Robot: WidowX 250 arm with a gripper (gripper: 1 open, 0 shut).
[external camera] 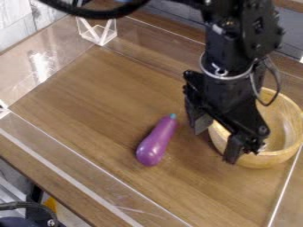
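Observation:
My black gripper (217, 126) hangs open over the left part of a tan bowl (272, 151) on the right, its fingers reaching down near and in front of the bowl's rim. A purple eggplant (155, 142) lies on the wooden surface left of the gripper, apart from it. The bowl's interior is partly hidden by the gripper.
Bare wooden tabletop (83, 106) fills the left and front. A small clear holder (97, 28) stands at the back left. Transparent edging runs along the left side, with dark cables beyond it at the lower left.

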